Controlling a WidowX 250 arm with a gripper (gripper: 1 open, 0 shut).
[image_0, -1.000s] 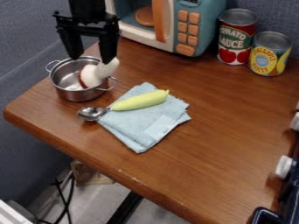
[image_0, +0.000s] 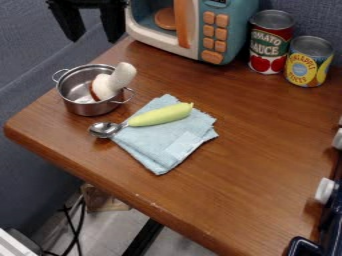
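Note:
My black gripper (image_0: 90, 22) hangs at the top left, above and behind a steel pot (image_0: 75, 101) and partly out of frame; whether it is open or shut is unclear. A white and pink object (image_0: 119, 80) leans upright inside the pot. A light blue cloth (image_0: 160, 151) lies to the right, with a yellow, elongated object (image_0: 163, 115) and a metal spoon (image_0: 106, 129) on it or at its edge.
A teal toy microwave (image_0: 229, 29) stands at the back, beside a tomato sauce can (image_0: 269, 47) and a yellow can (image_0: 307, 63). Dark objects line the right edge. The table's front and right middle are bare.
My gripper has risen away from the pot toward the top edge of the view. The other objects look unchanged.

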